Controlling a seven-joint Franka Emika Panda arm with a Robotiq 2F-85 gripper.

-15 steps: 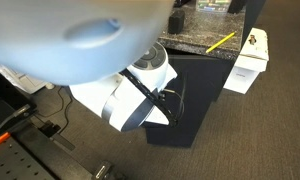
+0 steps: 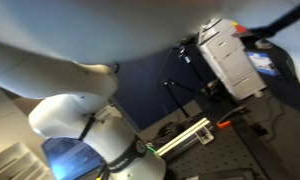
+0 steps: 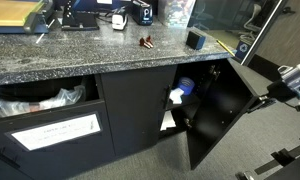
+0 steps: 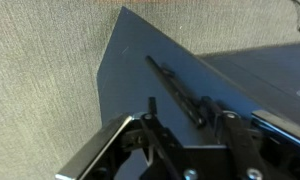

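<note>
A dark cabinet door (image 3: 222,112) stands swung out from under the counter. Its panel (image 4: 135,75) fills the middle of the wrist view, with a long black handle (image 4: 170,85) running slantwise down it. At the bottom of that view my gripper is at the handle's lower end, its fingertips apart. Whether they touch the handle is unclear. From the right in exterior view 2, the gripper (image 3: 258,102) reaches the door's outer edge. White arm links (image 2: 80,115) fill much of exterior view 1, where the gripper is not visible.
Blue items (image 3: 186,84) and a white paper (image 3: 168,121) show inside the open cabinet. An open bin with a plastic bag (image 3: 35,100) is at left. Tools and boxes line the granite counter (image 3: 90,47). Bare floor (image 3: 140,168) lies before the cabinets.
Exterior view 1 has changed: the counter and dark cabinet seen earlier have gone from it, and a grey drawer unit and blue wall now show. The arm's links appear differently placed.
</note>
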